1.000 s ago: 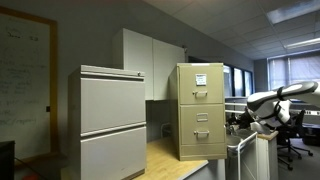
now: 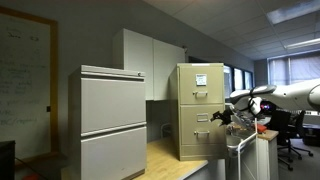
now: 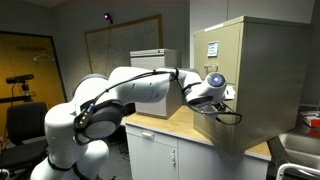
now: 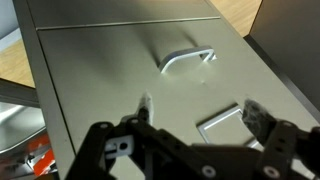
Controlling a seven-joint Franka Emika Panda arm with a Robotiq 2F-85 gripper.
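A tan filing cabinet (image 2: 201,151) stands on the wooden counter, its drawers closed. It has an upper drawer handle (image 2: 202,95) and a lower drawer handle (image 2: 202,132). My gripper (image 2: 222,116) is at the right side of the drawer fronts, near the lower drawer. In the wrist view the gripper is open, fingers spread before the drawer face (image 4: 110,80). A metal handle (image 4: 187,58) shows beyond the fingertips, apart from them, with a label frame (image 4: 220,122) partly hidden by the right finger. Nothing is between the fingers.
A grey two-drawer cabinet (image 2: 111,125) stands at the left, and white wall cupboards (image 2: 147,63) hang behind. The wooden counter (image 3: 180,119) has bare room left of the tan cabinet. A sink (image 3: 300,148) lies to its right.
The arm has come in from the right toward the tan cabinet, bringing my gripper up to its drawer fronts. The cabinets have not moved.
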